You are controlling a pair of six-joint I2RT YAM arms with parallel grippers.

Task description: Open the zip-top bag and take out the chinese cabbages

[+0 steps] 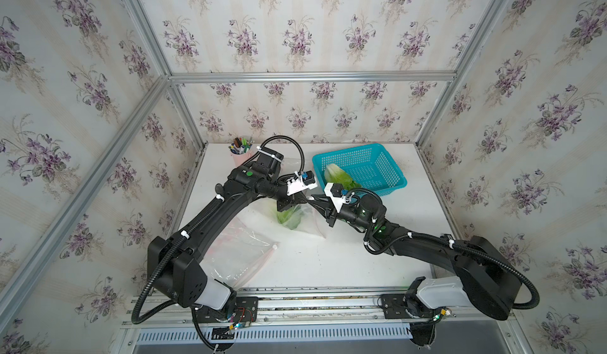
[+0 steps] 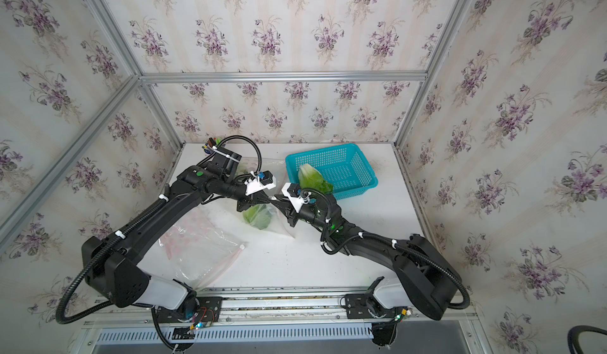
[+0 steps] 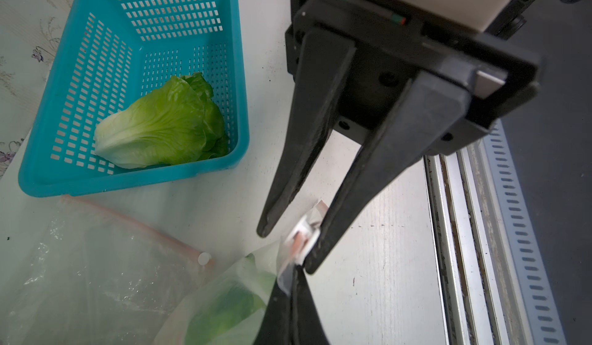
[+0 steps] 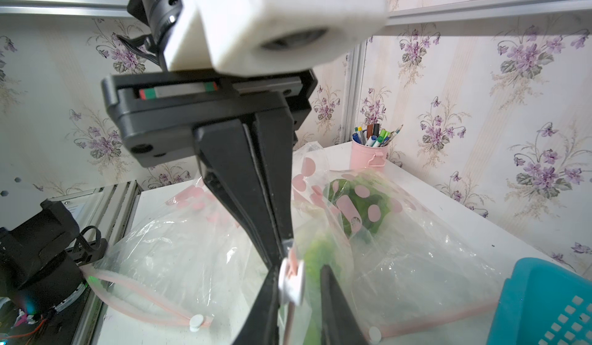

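Observation:
A clear zip top bag with pink dots holds a leafy green cabbage. My left gripper is shut on the bag's top edge, close to the white zip slider. The right gripper faces it with fingers parted. The slider sits between those fingers in the right wrist view, while the left wrist view has it near one fingertip; no firm hold on it shows. A second cabbage lies in the teal basket. Both fingertips are hard to make out in the top views.
Two other clear bags lie on the table, one at the front left and one behind the held bag. A leafy green shows under the dotted plastic. The pink pen cup stands at the back. Front-centre table is clear.

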